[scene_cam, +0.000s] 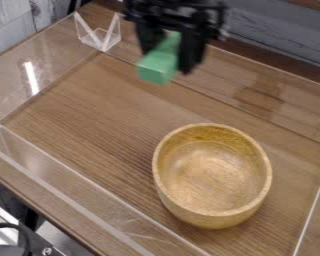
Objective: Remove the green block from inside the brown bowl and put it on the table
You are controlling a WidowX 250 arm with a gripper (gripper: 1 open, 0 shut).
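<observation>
My gripper (166, 50) hangs high near the top of the camera view, blurred, shut on the green block (157, 64). The block is up in the air, well clear of the brown bowl (264, 180) at the lower right. Nothing lies in the bowl; its inside is bare. Part of the gripper and the arm above it run out of the top of the view.
A clear plastic V-shaped bracket (99, 32) stands at the upper left, beside the arm. Bare wooden table (89, 125) spreads left of the bowl. Dark cables (16, 235) lie in the lower left corner, off the table's edge.
</observation>
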